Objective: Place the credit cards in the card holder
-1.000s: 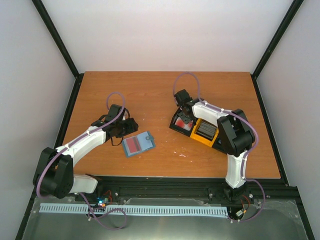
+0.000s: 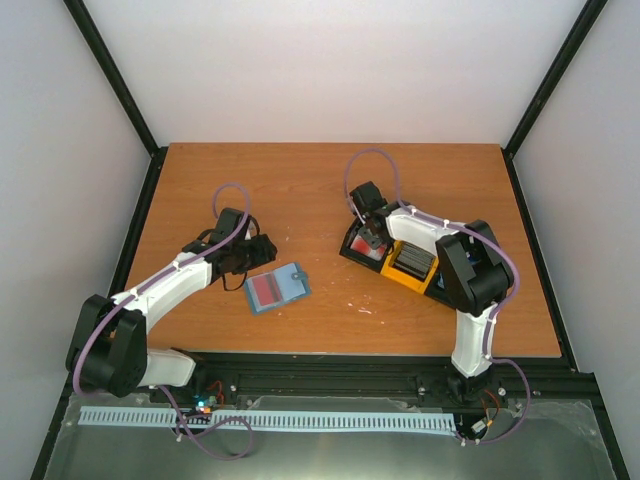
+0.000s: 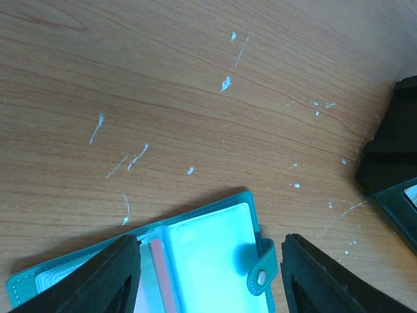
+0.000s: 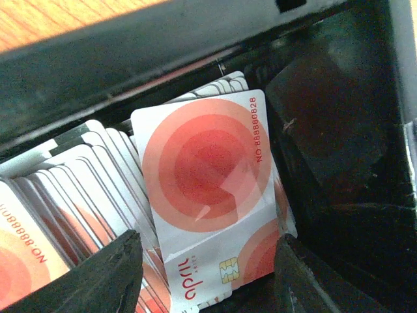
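Note:
In the top view the blue card holder (image 2: 292, 283) lies open on the table, a reddish card showing in its left half. My left gripper hangs above it, fingers apart, with the holder (image 3: 215, 244) seen between and beyond its fingers. Over the black bin of cards at the right is my right gripper, also open. Between its fingers in the right wrist view lies a white card with red circles (image 4: 208, 169), resting on top of other cards. More cards (image 4: 98, 189) stand in a tilted row to the left in that bin.
A yellow bin (image 2: 397, 279) with dark contents adjoins the black bin (image 4: 65, 91). Another dark bin, partly under the right arm, follows at its right. The bin's walls rise close around the cards. Bare table (image 2: 320, 215) lies between the two arms.
The right arm has shifted very slightly over the black bin. My left arm and the card holder stay where they were.

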